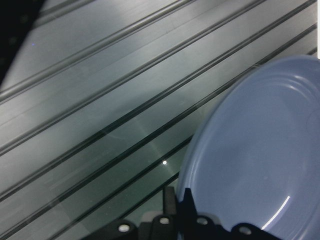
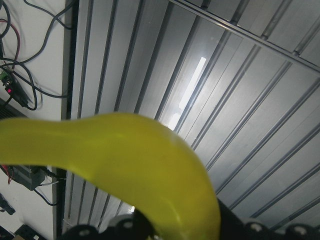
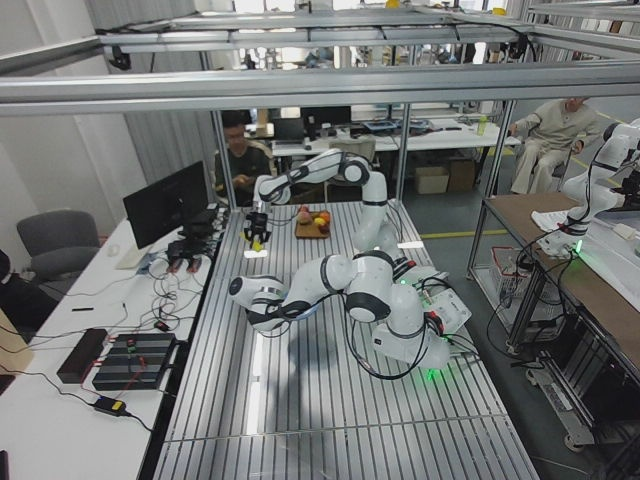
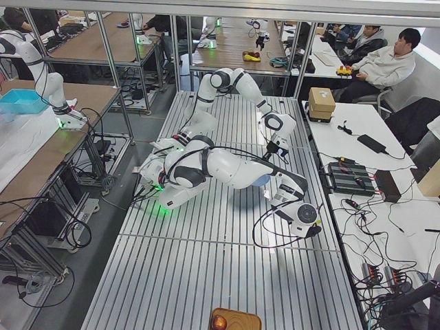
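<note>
A blue plate [image 1: 255,145] is held above the slatted table [image 1: 90,125] by my left gripper. My left gripper is at the plate's near-left rim, its fingers close together; they grip the rim. In the camera right view the plate [image 4: 261,180] is mostly behind the arm. My right gripper [image 3: 256,240] holds a yellow banana [image 2: 125,155], which fills the lower right wrist view, above the table.
A wooden board [image 3: 312,230] with several fruits stands at the far end of the table. Desks with a monitor [image 3: 165,205], power boxes and cables border the table. The near part of the table is clear.
</note>
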